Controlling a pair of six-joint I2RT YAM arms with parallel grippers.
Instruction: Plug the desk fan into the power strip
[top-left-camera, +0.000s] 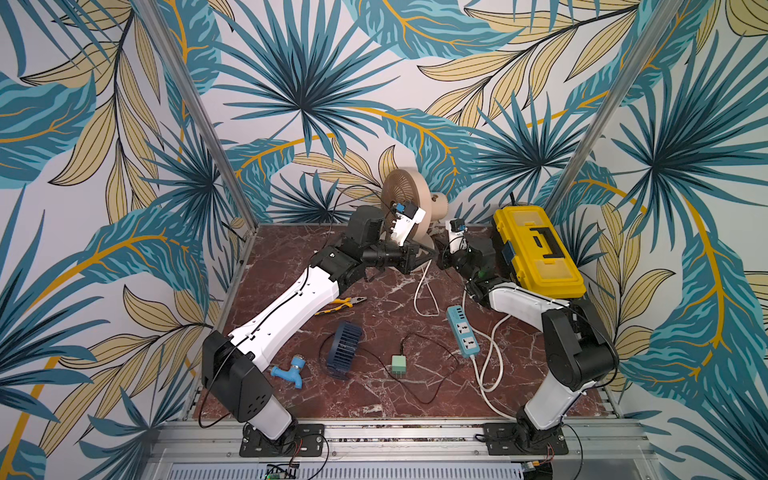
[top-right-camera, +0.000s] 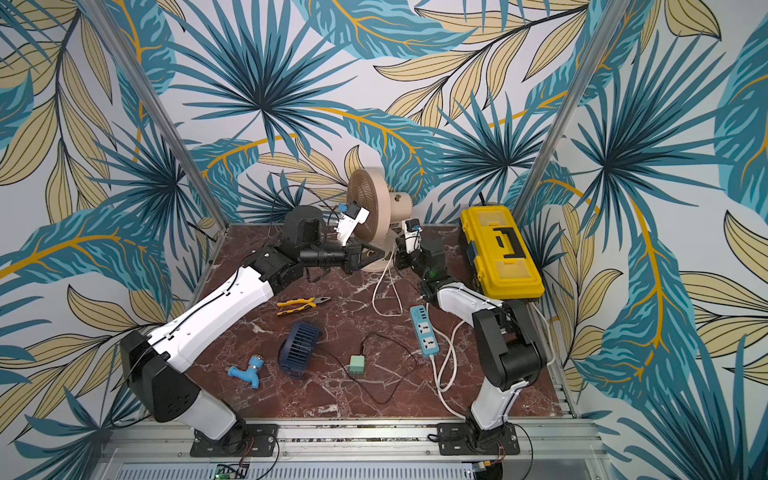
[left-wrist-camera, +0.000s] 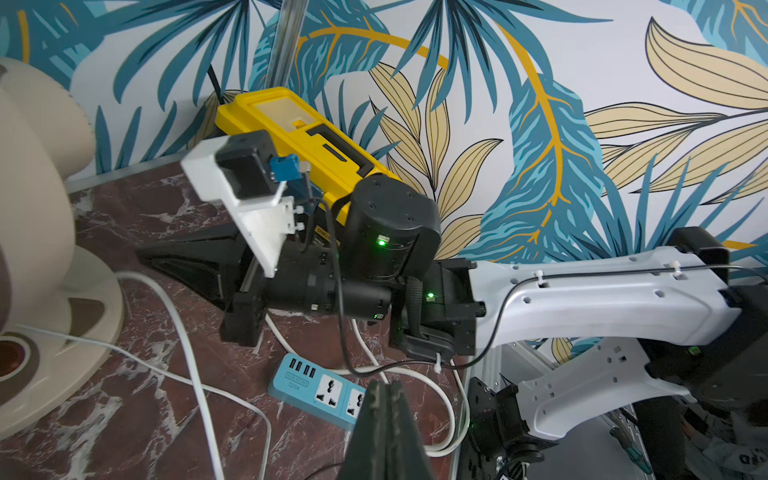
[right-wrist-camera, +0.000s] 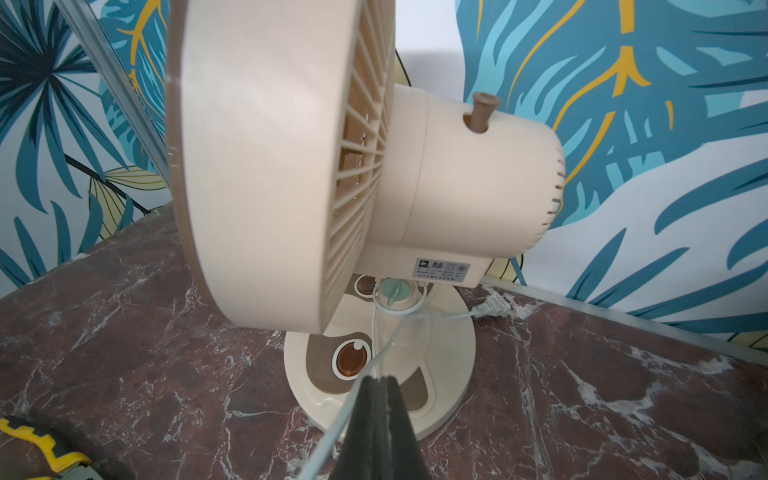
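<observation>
The beige fan (top-left-camera: 416, 196) stands upright at the back. In the right wrist view, its white plug (right-wrist-camera: 493, 305) shows beyond the base's right edge, and the pale cord (right-wrist-camera: 344, 416) runs from it toward the camera. My right gripper is shut in front of the base; a thin strand meets its tips, but whether it is between them I cannot tell. My left gripper is shut, with nothing visible between its fingers. The two grippers' tips are close together before the fan. The blue power strip (left-wrist-camera: 318, 389) lies on the table, sockets up.
A yellow toolbox (top-left-camera: 540, 252) stands at the back right. Pliers (top-left-camera: 340, 305), a dark blue slatted object (top-left-camera: 343, 349), a green block (top-left-camera: 398, 365) and a blue pipe fitting (top-left-camera: 289, 371) lie on the table. A white cable trails from the strip.
</observation>
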